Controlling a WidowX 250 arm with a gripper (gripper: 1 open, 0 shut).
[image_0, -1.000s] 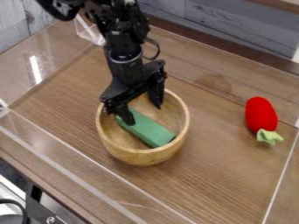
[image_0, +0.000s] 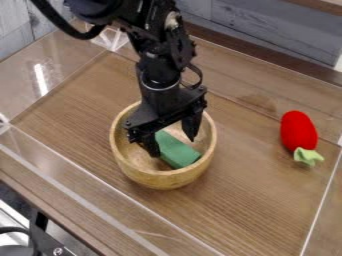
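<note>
A black gripper (image_0: 166, 128) reaches down from the top into a wooden bowl (image_0: 160, 176) at the centre of the camera view, its fingers spread around a green block (image_0: 179, 152) lying in the bowl. The block is partly hidden behind the fingers. Whether the fingers touch it is not clear.
A red object with a pale green tip (image_0: 298, 132) lies on the wooden table (image_0: 254, 200) to the right. The table is clear to the left of the bowl. A grey panel runs along the back.
The gripper has shifted within the bowl, down and slightly right, and now covers more of the green block's left end.
</note>
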